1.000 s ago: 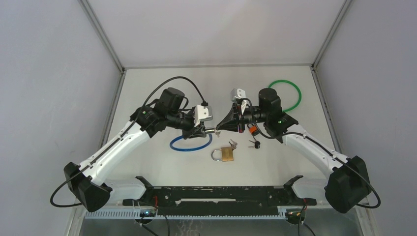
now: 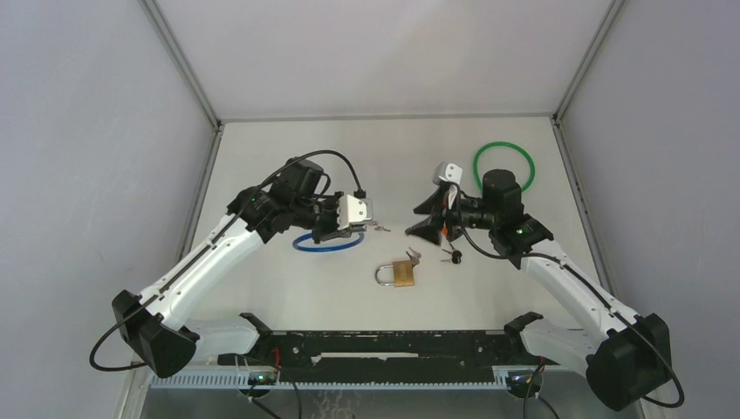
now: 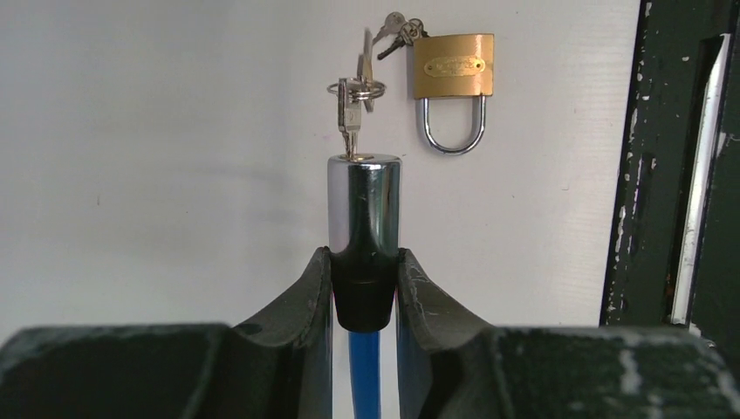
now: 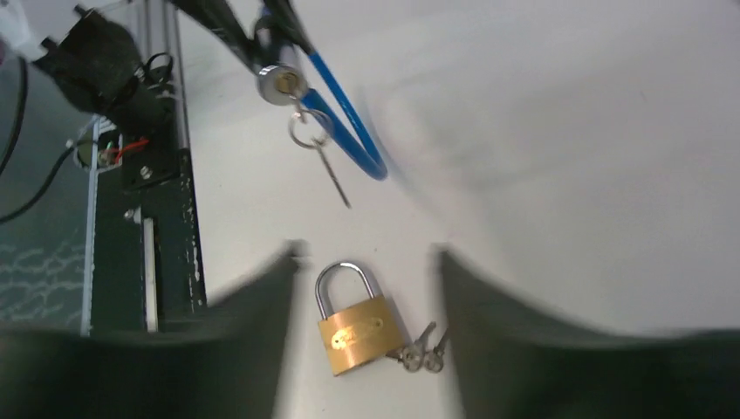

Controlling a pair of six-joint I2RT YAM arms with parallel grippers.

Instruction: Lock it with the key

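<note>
My left gripper is shut around the dark-collared barrel of the blue cable lock. The barrel's chrome end faces away from the fingers. A silver key stands with its blade in the keyhole at that end, and a ring through its head carries a second key. In the right wrist view, the blue lock's end shows at the upper left with the key ring hanging from it. My right gripper is open, apart from lock and keys, with nothing between its blurred fingers.
A brass padlock lies on the table with its keys beside it. Another small dark lock with keys lies to its right. A green cable loop is at the back right. The table's middle back is clear.
My right gripper has opened and drawn back to the right, away from the key. The left gripper, with the blue lock, has shifted slightly left.
</note>
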